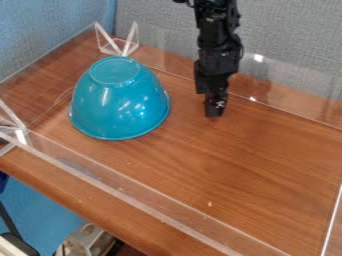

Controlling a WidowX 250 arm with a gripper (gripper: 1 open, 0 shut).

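A black robot arm reaches down from the top of the view, its gripper (214, 96) hanging low over the wooden table, just right of a large blue bowl (118, 104) that rests upside down on the left. The gripper is open; whether its fingertips touch the table is hard to tell. I see no object between its fingers.
The wooden table (227, 190) is clear in its middle and right. Clear low walls line its edges, with clear brackets (118, 42) at the back left and left side. A grey padded wall stands behind. Some hardware (83, 242) lies below the front left edge.
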